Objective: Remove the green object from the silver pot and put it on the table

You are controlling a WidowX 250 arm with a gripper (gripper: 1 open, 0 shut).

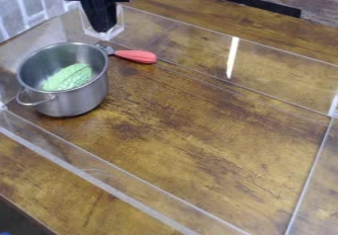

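The green object [69, 77], pale and ridged, lies inside the silver pot [82, 101] on the left of the table. Above and behind the pot, near the top edge of the view, hangs the dark gripper [103, 27], clear of the pot and apart from the green object. Its fingers are small and dark here, so whether they are apart or together cannot be made out. Nothing green shows at the gripper.
A red-handled utensil [134, 55] lies against the pot's far right side. The brown wooden table [211, 130] is bare across the middle and right, crossed by pale strips. A dark vent [258, 4] sits at the back.
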